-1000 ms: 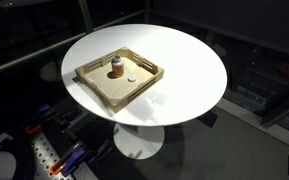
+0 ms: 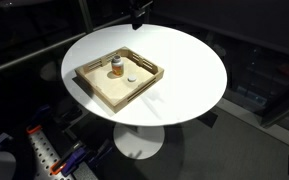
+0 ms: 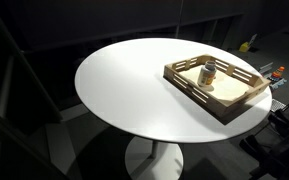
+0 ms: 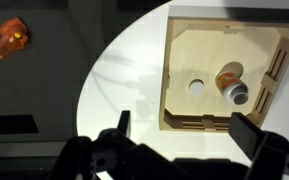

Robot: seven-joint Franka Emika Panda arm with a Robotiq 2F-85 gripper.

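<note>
A small bottle (image 2: pixel 117 66) with an orange-brown label and a pale cap stands upright inside a wooden tray (image 2: pixel 112 103) on a round white table. Beside it in the tray lies a small white round object (image 2: pixel 132 78), apart from the bottle. Looking down in the wrist view, the bottle (image 4: pixel 234 90) and the white disc (image 4: pixel 196 87) show ahead of my gripper. Its dark fingers are spread wide with nothing between them. In exterior view 1 the gripper (image 2: pixel 139 14) appears at the top edge, above the table's far side and away from the tray.
The tray's slatted walls (image 3: pixel 196 92) rise around the bottle. Most of the white tabletop (image 3: pixel 134 85) is bare. An orange object (image 4: pixel 12 37) lies off the table on the dark floor, and a perforated white panel (image 2: pixel 46 152) stands at the lower left.
My gripper has come into sight at the top of exterior view 1, where it did not show before. Tray, bottle and white disc have stayed where they were.
</note>
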